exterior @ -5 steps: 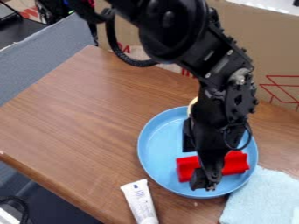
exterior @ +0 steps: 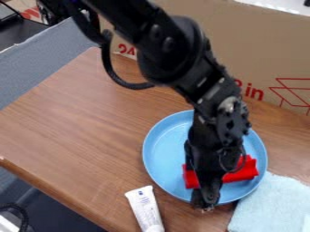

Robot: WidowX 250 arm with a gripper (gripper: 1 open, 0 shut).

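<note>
A blue plate [exterior: 162, 156] sits on the wooden table, with a red object [exterior: 241, 173] lying across it. My black gripper [exterior: 206, 199] points down over the plate, its tip at the near side of the red object and in front of part of it. Whether the fingers are closed on it cannot be seen clearly.
A white tube [exterior: 144, 209] lies left of the plate at the table's near edge. A pale blue cloth [exterior: 269, 207] is at the lower right. A cardboard box [exterior: 269, 63] stands behind. The left part of the table [exterior: 72, 127] is clear.
The arm has shifted left and the gripper tip has moved slightly down and left, toward the near edge of the plate.
</note>
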